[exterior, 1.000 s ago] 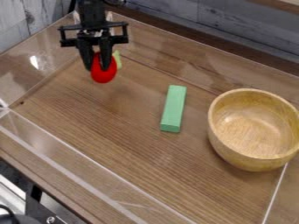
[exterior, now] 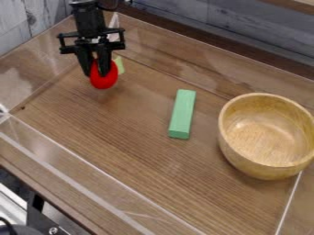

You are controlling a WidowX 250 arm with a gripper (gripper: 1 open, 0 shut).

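Observation:
My black gripper (exterior: 95, 57) is at the upper left, shut on a red object (exterior: 101, 76) that it holds over the wooden table. A small pale yellow-green item (exterior: 117, 62) shows just behind the red object, partly hidden by it.
A green bar (exterior: 183, 114) lies at the middle right. A large wooden bowl (exterior: 265, 133) sits at the right. The table's front and middle (exterior: 135, 174) are clear, and a dark wall runs along the top right.
The gripper with the red object has moved slightly left since about a second ago. The bar and bowl have stayed put.

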